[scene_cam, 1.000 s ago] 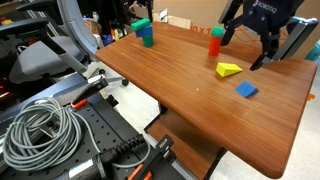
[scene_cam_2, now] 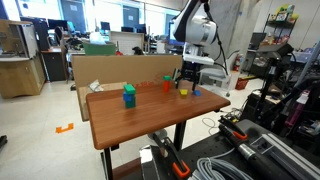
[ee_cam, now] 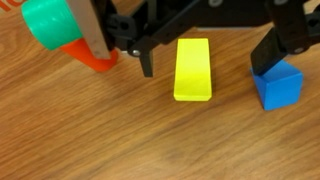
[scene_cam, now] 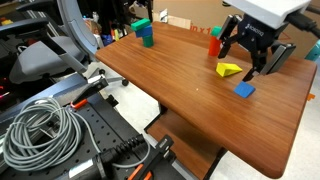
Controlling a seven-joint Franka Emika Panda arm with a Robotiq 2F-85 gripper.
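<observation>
My gripper [scene_cam: 237, 63] is open above the table's right part, nothing held. A yellow block [scene_cam: 228, 70] lies on the wood just below it. In the wrist view the yellow block [ee_cam: 193, 70] shows between the two spread fingers, apart from both. A blue block [ee_cam: 278, 86] sits by the right finger, partly covered by it; in exterior view 1 the blue block [scene_cam: 244, 90] lies nearer the front. Beyond the gripper stands a red piece [scene_cam: 214, 47] with a green piece [scene_cam: 216, 32] on top, both also at the wrist view's left edge.
At the table's far left end a green block [scene_cam_2: 127, 87] rests on a blue one [scene_cam_2: 129, 100]. The middle of the wooden table [scene_cam: 170, 85] is bare. Coiled cable [scene_cam: 45, 140] lies on equipment in front, off the tabletop.
My gripper has come down a little and slightly left in exterior view 1, closer to the yellow block. The blocks have stayed in place.
</observation>
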